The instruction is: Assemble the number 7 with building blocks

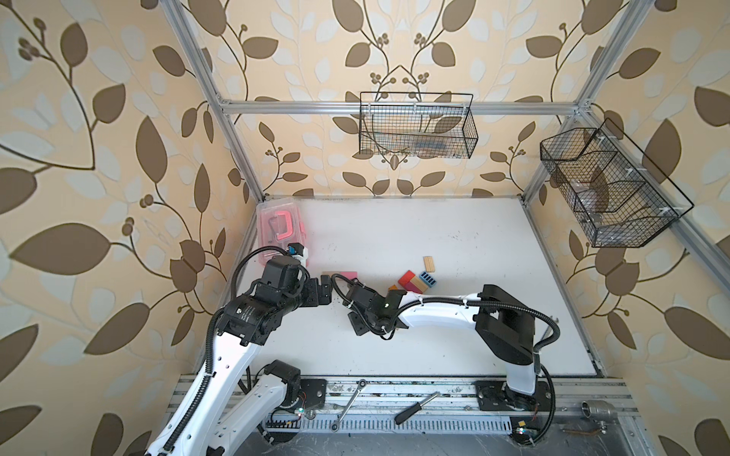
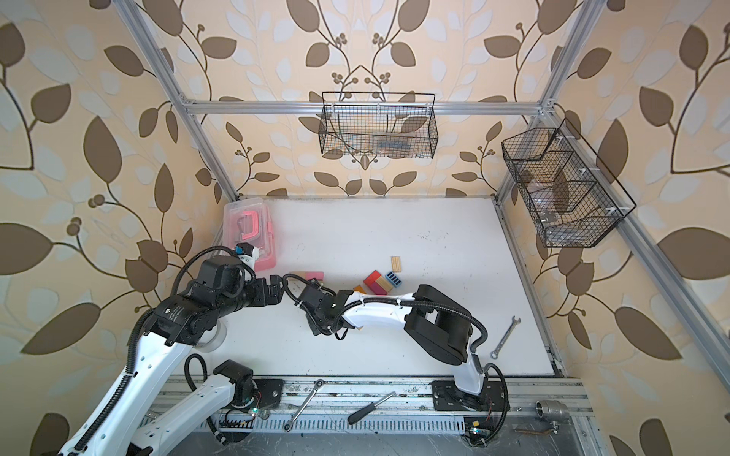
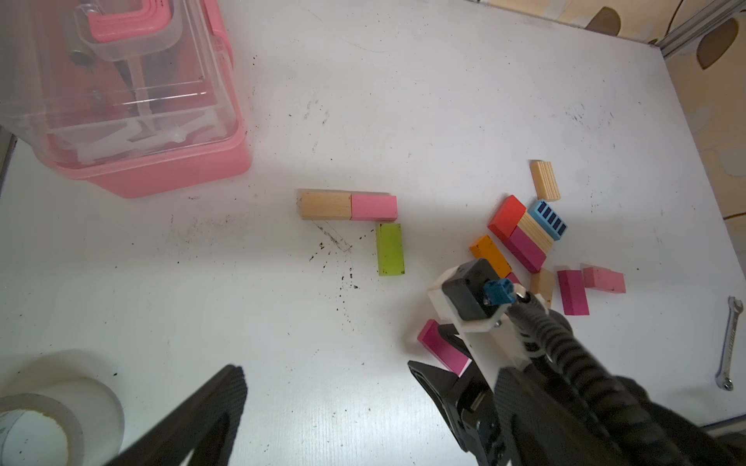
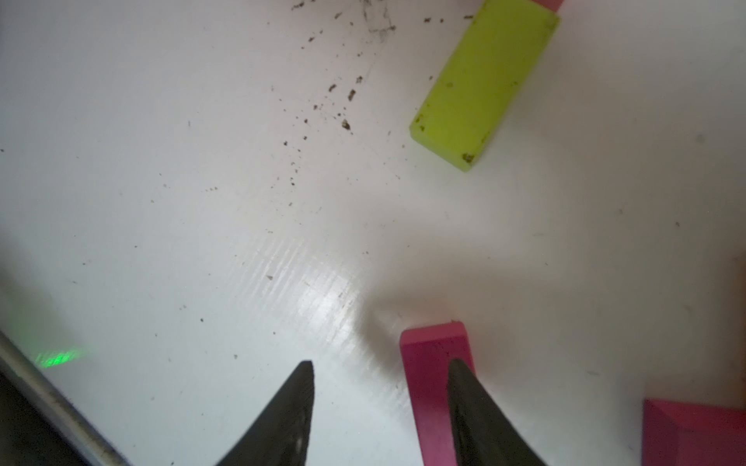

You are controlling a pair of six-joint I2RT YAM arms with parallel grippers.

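Note:
In the left wrist view, a wooden block (image 3: 326, 206) and a pink block (image 3: 374, 207) lie end to end in a row. A green block (image 3: 390, 249) stands lengthwise below the pink one's right end. Nearer the front lies a magenta block (image 3: 443, 347), at my right gripper. Its fingers are apart; the right finger (image 4: 485, 423) overlaps the magenta block (image 4: 433, 365) in the right wrist view, the left finger is clear of it. Whether finger and block touch, I cannot tell. My left gripper is open and empty, above the table left of the row.
To the right lies a cluster of loose blocks, including a red block (image 3: 506, 216), an orange block (image 3: 490, 255) and a blue block (image 3: 548, 219). A clear-lidded case (image 3: 155, 167) with a pink base stands back left, a tape roll (image 3: 62, 419) front left. The back middle of the table is clear.

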